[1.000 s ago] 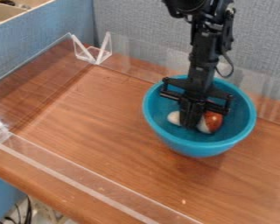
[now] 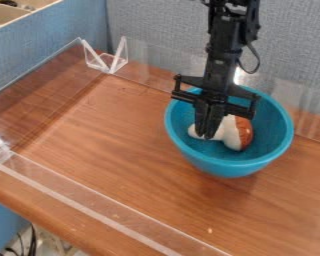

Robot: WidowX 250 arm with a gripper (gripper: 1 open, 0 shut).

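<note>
My black gripper (image 2: 207, 125) reaches down from the top into a blue bowl (image 2: 219, 163) at the right of the wooden table. Its fingertips are close together, over or against a white and orange-red object (image 2: 239, 133) lying inside the bowl. I see nothing clearly held between the fingers; the object is partly hidden behind them.
The wooden table (image 2: 96, 140) is clear to the left of the bowl. Clear plastic edging runs along the table's sides, with grey and blue walls behind. A wooden box (image 2: 9, 20) sits at the upper left, and cables show at the lower left.
My gripper has moved up and a little to the left, uncovering more of the object in the bowl. The bowl has stayed in place.
</note>
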